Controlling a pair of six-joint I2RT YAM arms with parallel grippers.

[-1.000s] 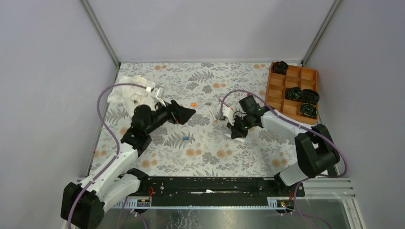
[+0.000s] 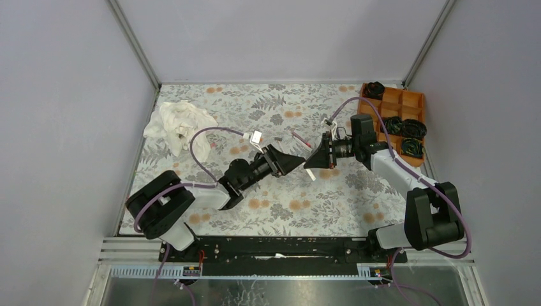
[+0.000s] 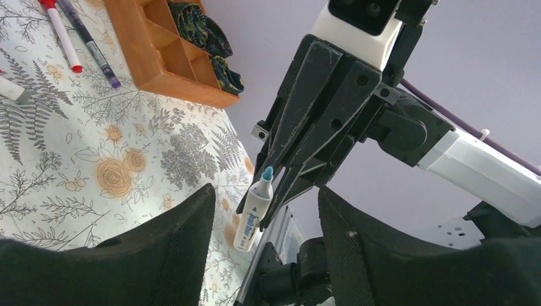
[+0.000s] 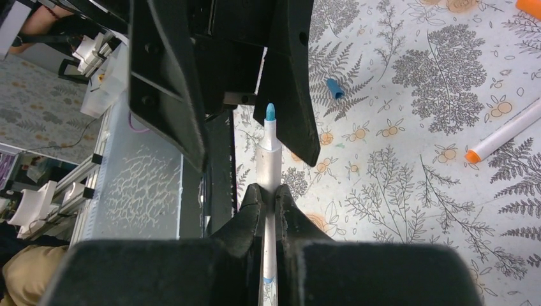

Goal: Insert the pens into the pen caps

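Note:
A white marker with a blue tip (image 4: 269, 166) is pinched in my right gripper, its uncapped tip pointing toward the left gripper. My left gripper (image 2: 302, 159) is part open; in the right wrist view its fingers (image 4: 296, 115) stand around the marker's tip end, with a gap showing. The left wrist view shows the same blue-tipped marker ahead, between the left fingers. A blue cap (image 4: 335, 88) lies loose on the table. An orange-ended marker (image 4: 504, 132) and an orange cap (image 4: 531, 6) lie farther off.
A red-capped marker (image 3: 62, 35) and a purple marker (image 3: 92, 44) lie side by side near the orange compartment box (image 3: 150, 70), which holds dark coiled bundles. White cloth (image 2: 180, 126) lies crumpled at the back left. The table's front middle is clear.
The right gripper has lifted the white marker off the table and moved slightly back. My left gripper has travelled right, from well apart to close beside the right one.

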